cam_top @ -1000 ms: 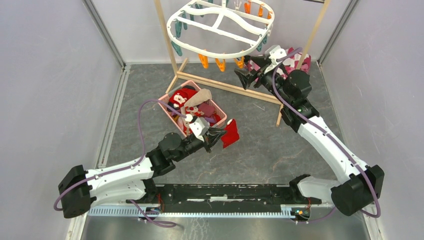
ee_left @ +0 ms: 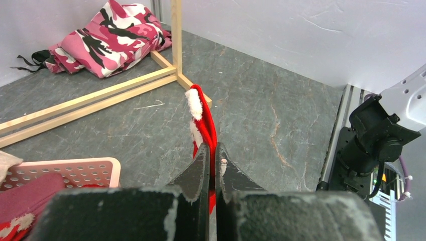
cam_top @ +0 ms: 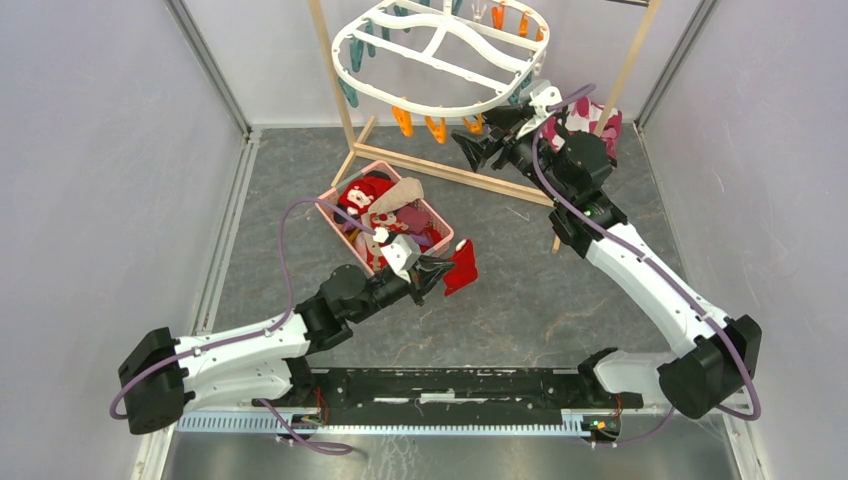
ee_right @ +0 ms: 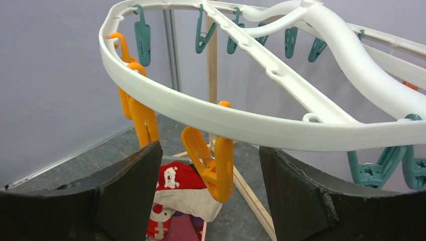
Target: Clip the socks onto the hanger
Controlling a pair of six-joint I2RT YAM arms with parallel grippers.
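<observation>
A red sock [ee_left: 207,123] with white fuzzy patches is pinched in my left gripper, which is shut on it. In the top view that sock hangs just right of the pink basket. The white oval hanger [cam_top: 405,100] is at the top of the top view, with orange and green clips round its rim. At its front right edge, my right gripper is open, its fingers [ee_right: 143,173] on either side of an orange clip [ee_right: 221,168] and apart from it. The clip hangs from the rim without a sock in it.
A pink basket [cam_top: 447,222] full of socks stands left of centre. Wooden stand bars [cam_top: 470,176] cross the floor below the hanger. A pink camouflage cloth [ee_left: 108,42] lies by the stand's foot. Grey floor [cam_top: 540,300] on the right is clear.
My right gripper has moved slightly left, nearer the orange clip under the hanger rim, and the hanger's front clips have shifted a little. The left arm and its red sock look still.
</observation>
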